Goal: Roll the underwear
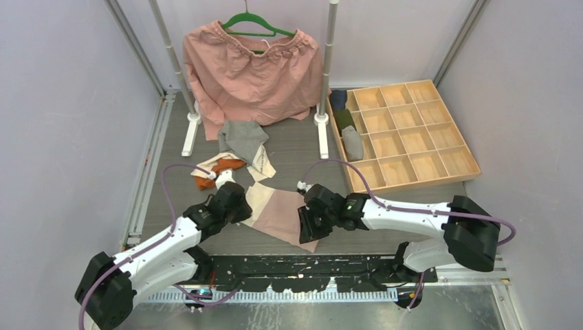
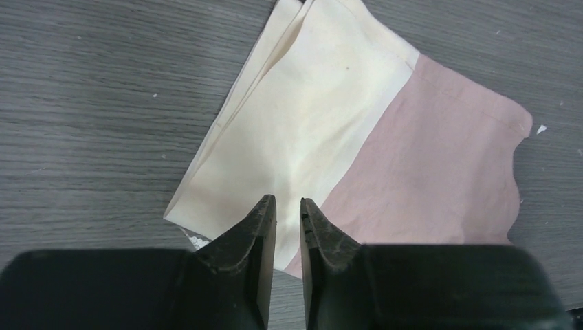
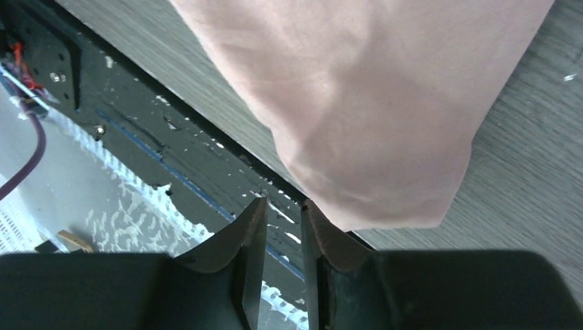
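The underwear [image 1: 276, 212], pale pink with a cream band, lies flat and slanted on the grey table between my arms. In the left wrist view its cream part [image 2: 323, 103] shows a folded double edge on one side. My left gripper is over that cream end with its fingers a little apart; cloth shows beneath the gap. Over the pink end, in the right wrist view, my right gripper has its tips beside the cloth's narrow corner [image 3: 385, 199]. A slim gap separates those fingers, and no cloth clearly shows between them.
Behind the left arm lie crumpled grey [image 1: 243, 139], cream and rust-orange [image 1: 218, 168] garments. A wooden divided box [image 1: 405, 184] stands back right, with several rolled cloths along its left side. Pink clothing [image 1: 254, 79] hangs on a rack at the back. A black rail edges the table's front.
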